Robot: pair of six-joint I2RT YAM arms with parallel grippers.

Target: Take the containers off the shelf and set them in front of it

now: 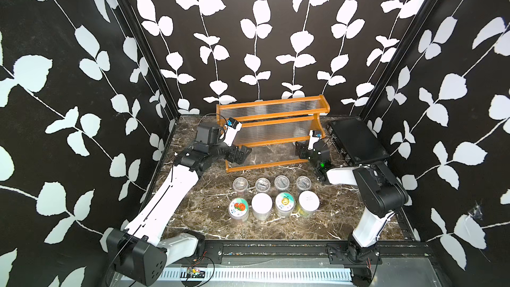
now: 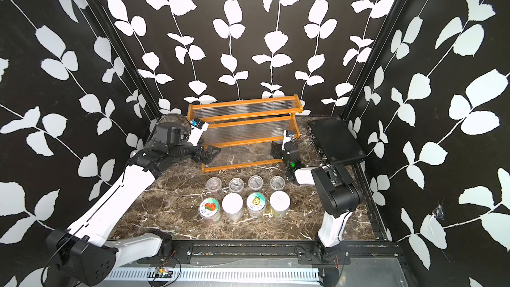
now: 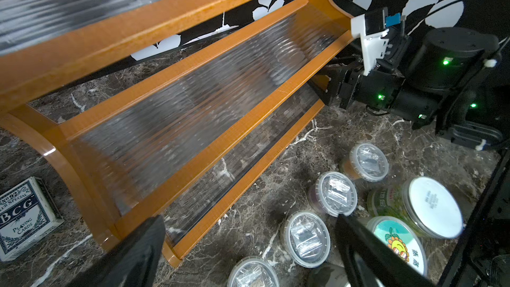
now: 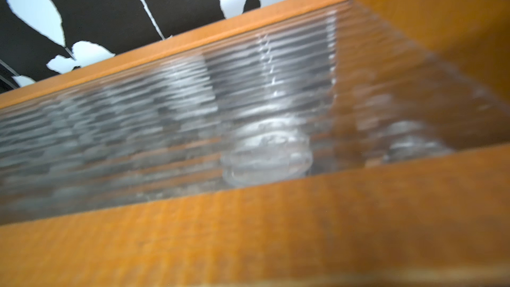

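Observation:
The wooden shelf (image 1: 273, 143) with clear ribbed panels stands at the back of the counter. In the right wrist view, a blurred, clear round shape (image 4: 268, 154) shows at the ribbed panel; whether it is a jar or a reflection I cannot tell. My right gripper (image 1: 298, 150) reaches into the lower level near its right end; its fingers are hidden in its own wrist view, so I cannot see what lies between them. My left gripper hangs by the shelf's left end, open and empty. No jar is clearly recognisable as the seed jar.
Before the shelf are small clear-lidded tubs (image 1: 262, 185) and, nearer, larger jars (image 1: 261, 204), one with a sunny green lid (image 1: 284, 202). A black case (image 1: 358, 140) lies right of the shelf, a playing-card box (image 3: 26, 218) left. Counter at front left is free.

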